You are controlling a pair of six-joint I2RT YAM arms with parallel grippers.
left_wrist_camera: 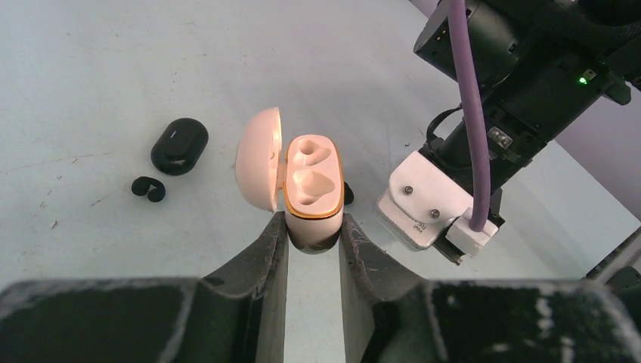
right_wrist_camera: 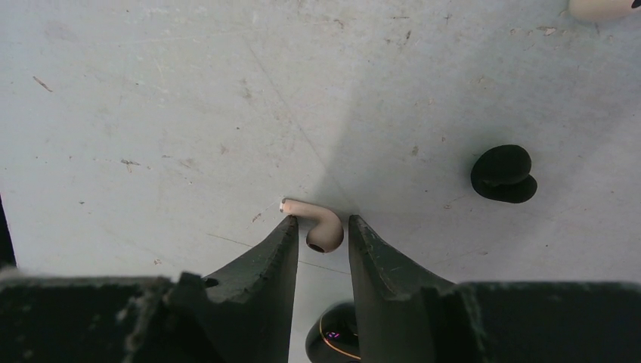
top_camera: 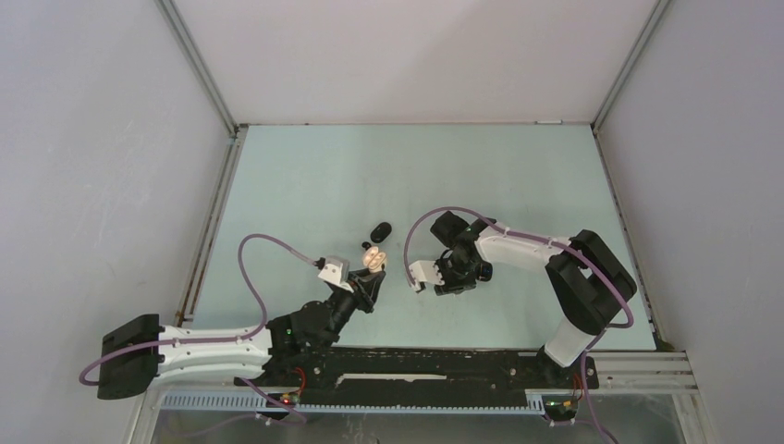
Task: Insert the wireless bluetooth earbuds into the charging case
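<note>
My left gripper is shut on the pink charging case point(left_wrist_camera: 313, 174), held upright with lid open; both earbud wells look empty. In the right wrist view a pink earbud point(right_wrist_camera: 325, 233) lies on the table with my right gripper around it, part open, one fingertip to each side; contact is unclear. A black earbud point(left_wrist_camera: 148, 189) lies beside a black oval case point(left_wrist_camera: 174, 147) left of the pink case in the left wrist view.
The pale table point(top_camera: 416, 166) is clear toward the back. Another black earbud point(right_wrist_camera: 503, 174) and a dark rounded object point(right_wrist_camera: 329, 336) are near my right gripper. Walls border both sides.
</note>
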